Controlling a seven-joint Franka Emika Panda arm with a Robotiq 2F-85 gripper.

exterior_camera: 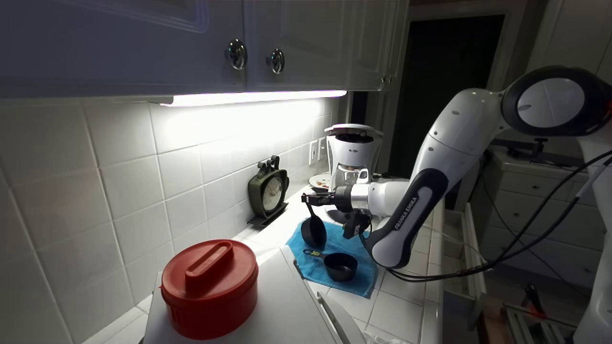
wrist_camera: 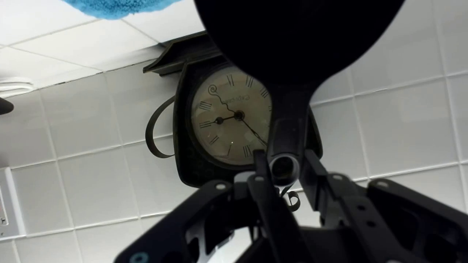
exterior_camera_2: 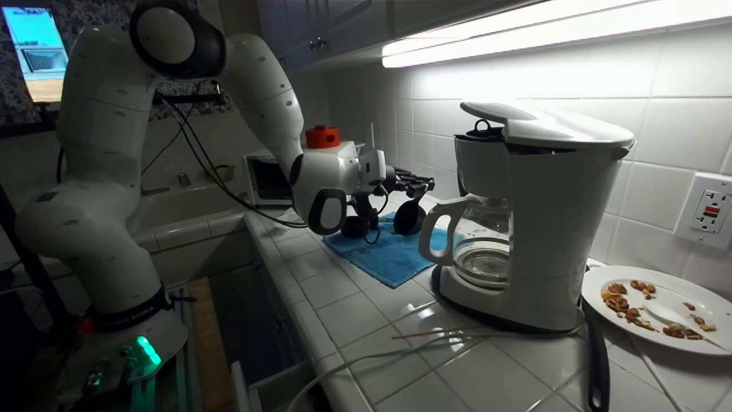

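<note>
My gripper is shut on the handle of a black measuring cup (wrist_camera: pixel 298 39), its ringed end showing between the fingers in the wrist view. In exterior view 1 that cup (exterior_camera: pixel 313 231) hangs bowl-down from the gripper (exterior_camera: pixel 305 198), over the left part of a blue towel (exterior_camera: pixel 367 285). Whether its bowl touches the towel I cannot tell. A second black cup (exterior_camera: pixel 341 267) sits on the towel, its handle pointing left. From the other side, exterior view 2 shows the held cup (exterior_camera_2: pixel 409 217) below my gripper (exterior_camera_2: pixel 430 184), close to the coffee maker's carafe handle.
A white coffee maker (exterior_camera_2: pixel 549 226) stands beside the towel, with a plate (exterior_camera_2: pixel 686 288) of nuts past it. The clock (exterior_camera: pixel 269 192) leans by the tiled wall. A red container (exterior_camera: pixel 209 286) rests on a white appliance. Bare counter (exterior_camera_2: pixel 329 302) lies along the front edge.
</note>
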